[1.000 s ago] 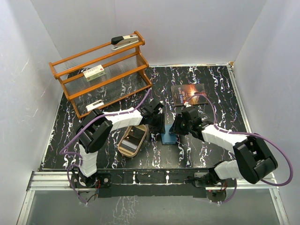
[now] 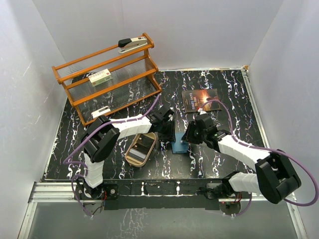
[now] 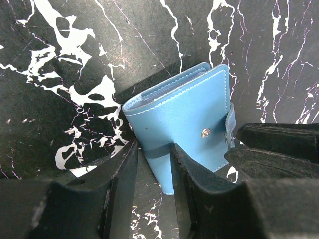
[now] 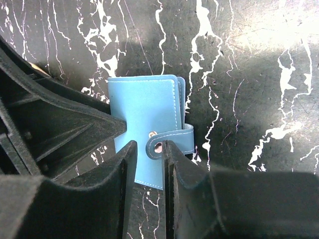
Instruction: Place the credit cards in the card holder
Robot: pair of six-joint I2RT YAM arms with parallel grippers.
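A light-blue card holder [image 2: 179, 144] lies on the black marbled table between my two grippers. In the left wrist view its folded top edge [image 3: 184, 114] faces up beside my left gripper, whose fingertips rest at its lower left, part open. In the right wrist view, my right gripper has its fingertips at the holder's snap strap [image 4: 177, 140], slightly apart. The other gripper's dark body reaches in from the left there. Dark cards lie in a tan tray [image 2: 130, 155] left of the holder.
A wooden rack [image 2: 75, 99] with a stapler [image 2: 132, 45] and boxes stands at the back left. A book [image 2: 201, 99] lies behind the holder. The table's right side is clear.
My right arm has shifted slightly toward the front right, its gripper staying at the holder. The left arm looks unchanged.
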